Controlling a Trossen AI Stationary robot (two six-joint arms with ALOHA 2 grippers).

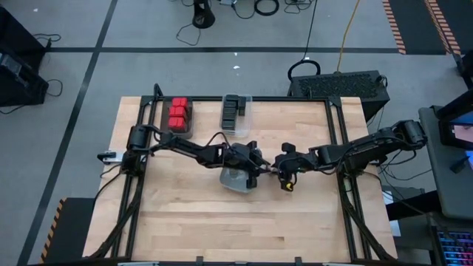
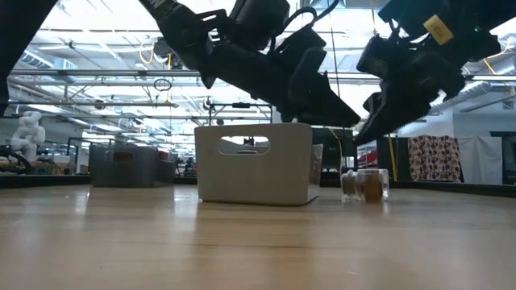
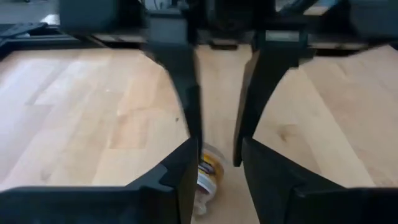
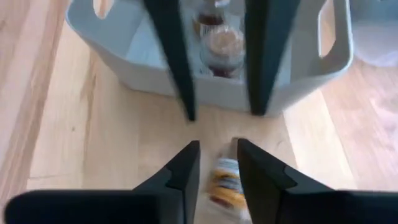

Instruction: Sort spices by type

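A small glass spice jar with a white and orange label lies on the table below both grippers; the right wrist view shows it blurred (image 4: 227, 186). My left gripper is open with nothing between its fingers. Facing it, my right gripper is open as well, empty, above the jar. In the low view, the brown-filled jar (image 2: 372, 186) rests on the table beside the light bin (image 2: 242, 181), under the two arms. Cork-topped jars (image 4: 224, 46) stand inside that bin in the right wrist view.
At the back left is a dark bin with red-topped items (image 1: 178, 115). To its right, a clear bin holds black-topped items (image 1: 234, 114). The front half of the table (image 1: 244, 229) is bare wood. Both arms meet close together over the middle.
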